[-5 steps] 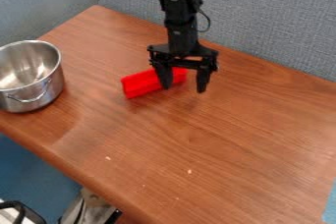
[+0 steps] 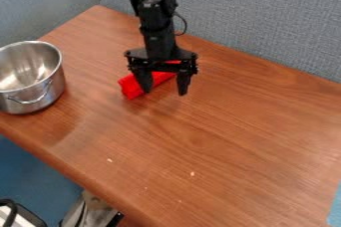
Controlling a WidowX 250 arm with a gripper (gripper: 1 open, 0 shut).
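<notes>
My black gripper [image 2: 164, 80] hangs over the wooden table, open, its two fingers spread above and around a red cylindrical object [image 2: 134, 87] that lies on the tabletop. The gripper hides part of the red object; whether the fingers touch it I cannot tell.
A steel pot [image 2: 30, 92] stands at the left edge of the table. The right and front of the tabletop are clear. Grey padded walls rise behind the table, and cables and equipment show below its front-left edge.
My gripper has moved left, along the red object, from its right end toward its middle. The red object looks to be in about the same place.
</notes>
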